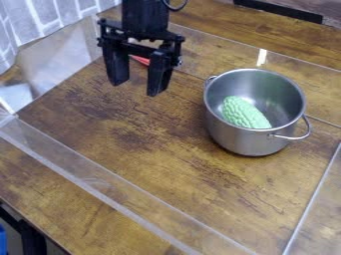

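My black gripper hangs in the upper middle of the camera view, its two fingers spread apart with nothing seen between them. Behind it a small red object is mostly hidden. To the right of the gripper, a steel pot with two handles holds a pale green, bumpy oblong object.
The wooden table is clear in the middle and front. Clear plastic edging runs along the left and front-left, with another strip at the right. A pale, brick-patterned cloth hangs at the upper left.
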